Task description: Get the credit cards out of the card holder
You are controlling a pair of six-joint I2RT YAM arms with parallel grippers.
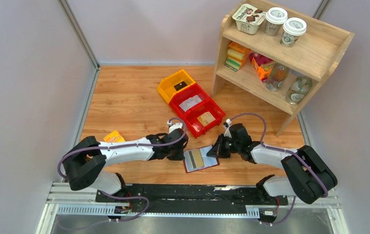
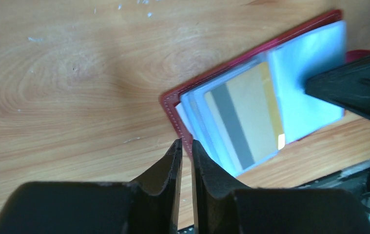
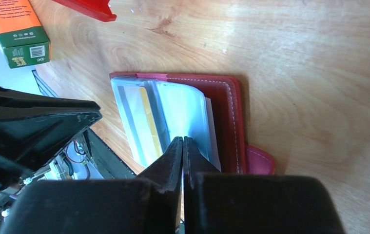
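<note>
The open card holder [image 1: 201, 158] lies on the wood floor, red leather outside with pale blue sleeves. A beige card [image 2: 241, 114] with a grey stripe sits in a sleeve. My left gripper is at the holder's left corner, its fingertips close together; whether anything is between them is unclear. My right gripper is shut over the blue sleeve at the holder's right part, with nothing visible between its fingers.
Red bins [image 1: 196, 109] and a yellow bin lie behind the holder. An orange box [image 1: 114, 137] is at the left. A wooden shelf with cups and bottles stands at the back right.
</note>
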